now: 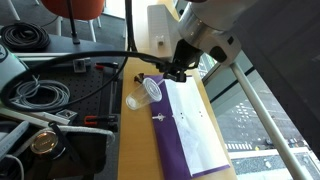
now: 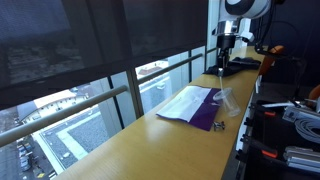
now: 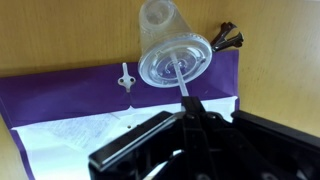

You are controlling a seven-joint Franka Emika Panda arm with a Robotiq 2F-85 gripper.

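A clear plastic cup [image 3: 165,25] with a domed clear lid [image 3: 160,68] rests on the wooden table by the purple folder [image 3: 60,92], tilted with its lid toward the folder. From the lid a thin pale straw [image 3: 180,78] runs up to my gripper, whose fingertips are together around its upper end. Exterior view 1 has the gripper [image 1: 178,76] above the folder's edge, up and right of the cup [image 1: 139,96]. In exterior view 2 the cup [image 2: 229,102] stands below the arm. The exact grip on the straw is partly hidden by the dark fingers.
White paper [image 1: 195,125] covers much of the purple folder. A small white key-shaped piece [image 3: 126,78] lies on the folder, and black clips [image 3: 228,38] sit right of the cup. The robot's black base plate [image 1: 85,105] borders the table. Much of the table [image 2: 130,145] is bare.
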